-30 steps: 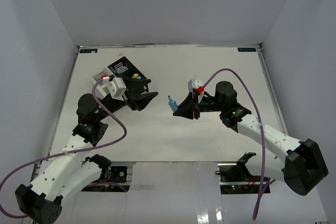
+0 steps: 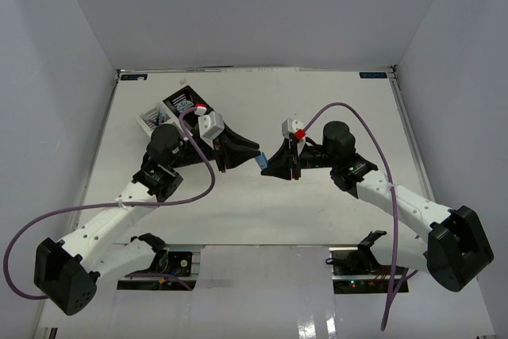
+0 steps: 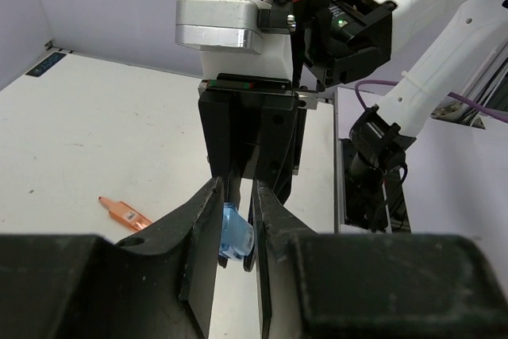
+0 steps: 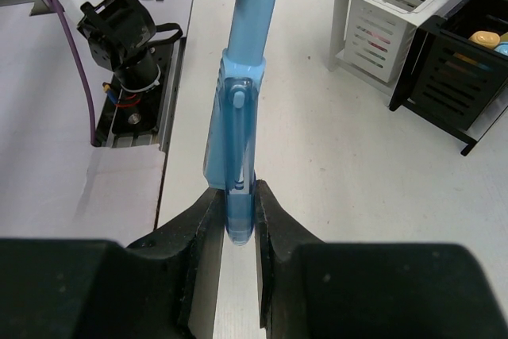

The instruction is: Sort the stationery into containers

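A light-blue pen-like item (image 2: 261, 160) with a darker blue tip is held between the grippers at mid-table. My right gripper is shut on its lower end. My left gripper is at its upper end, fingers close around it; their exact contact is partly hidden. An orange marker-like item (image 3: 123, 213) lies on the table in the left wrist view. A white basket (image 4: 373, 37) and a black basket (image 4: 444, 85) stand at the back left; the black one holds yellow and blue items.
Both arms occupy the middle of the table. The tabletop's back right (image 2: 341, 101) is clear. The left arm partly hides the baskets in the top view.
My left gripper has moved right from near the baskets to the top of the blue item. The right gripper has barely moved.
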